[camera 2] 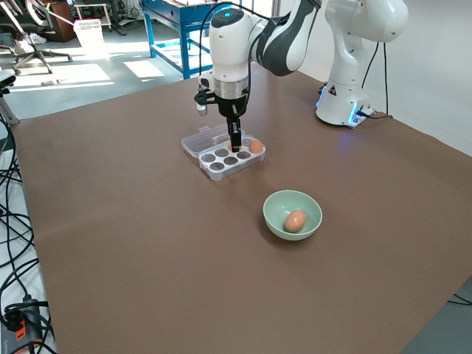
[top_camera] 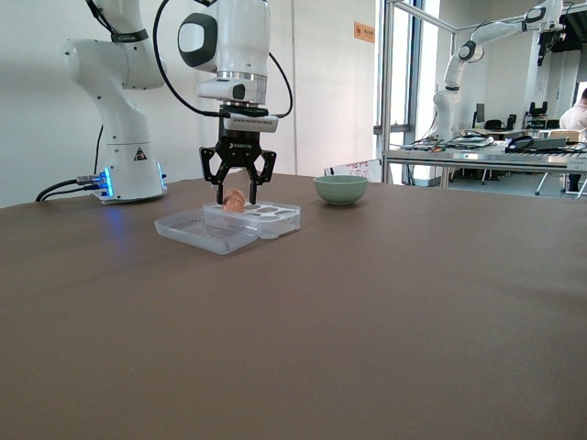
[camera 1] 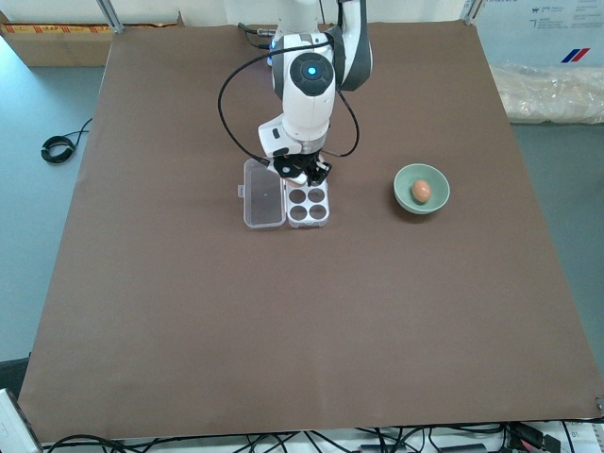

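My black gripper point(top_camera: 236, 196) hangs over a clear plastic egg carton point(camera 1: 308, 211) whose lid point(camera 1: 264, 193) lies open beside the tray. In the top view its two fingers stand apart on either side of the brown eggs point(top_camera: 234, 203) in the carton, open; whether they touch one is unclear. An egg point(camera 2: 256, 146) shows at one end of the tray in the right view, and the front cups are empty. A mint green bowl point(camera 2: 274, 221) holds one egg point(camera 1: 421, 191), to the right of the carton in the left view.
The brown table point(camera 1: 302, 311) is clear apart from carton and bowl. Black cables loop from the wrist. The robot base point(camera 2: 339, 103) stands at the back, and cable bundles point(camera 1: 283, 442) run along the front edge.
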